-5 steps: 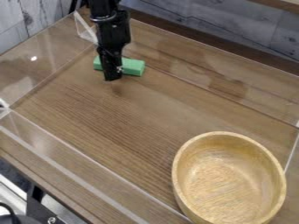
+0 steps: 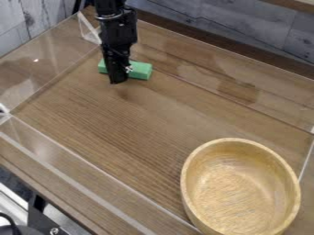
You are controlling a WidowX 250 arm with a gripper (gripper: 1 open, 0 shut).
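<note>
At the upper left of the wooden table [image 2: 160, 138], a green block [image 2: 138, 70] lies flat. The dark gripper [image 2: 116, 68] reaches down from the top edge onto the block, over its left part. Its fingertips are small and dark, and whether they are shut on the block cannot be made out.
A large empty beige bowl [image 2: 240, 184] sits at the lower right. The middle and upper right of the table are clear. The table's edge runs along the left, with dark floor at the lower left.
The gripper has shifted very slightly over the green block; the block and bowl show no clear movement.
</note>
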